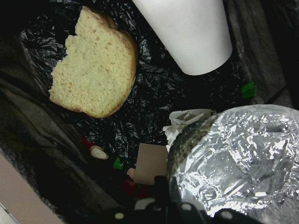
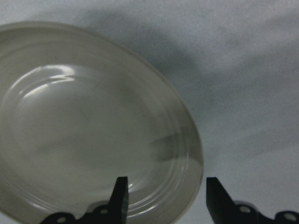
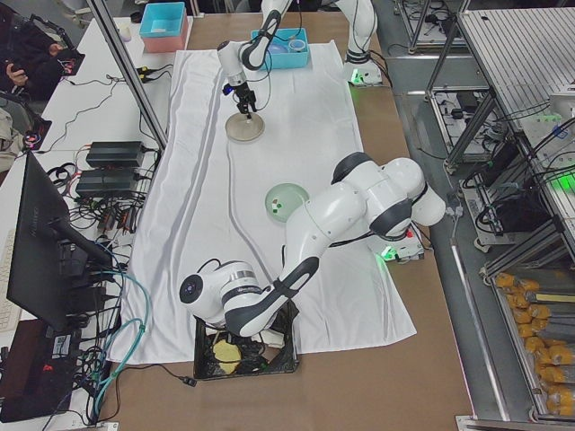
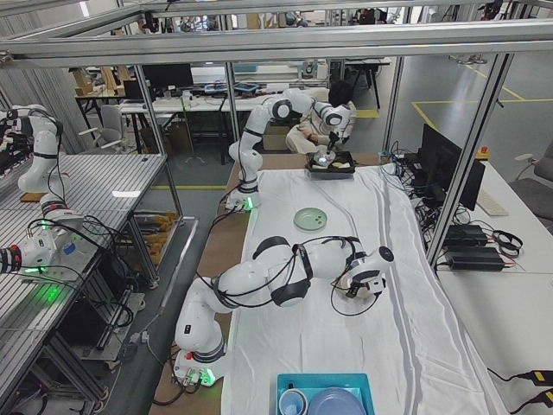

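Note:
My left gripper is down inside a black lined bin (image 3: 287, 359) at the near end, holding a crumpled foil piece (image 1: 238, 158). The bin also holds a bread slice (image 1: 93, 70), a white paper cup (image 1: 191, 32) and a cardboard piece (image 1: 149, 163). My right gripper stands open over the rim of a beige plate (image 2: 84, 121), one finger inside and one outside. A green plate (image 4: 310, 219) lies between the arms.
A blue container (image 4: 363, 385) with dishes stands at the right arm's end. A monitor (image 3: 36, 251) and cables line one side of the cloth. The cloth around the green plate is clear.

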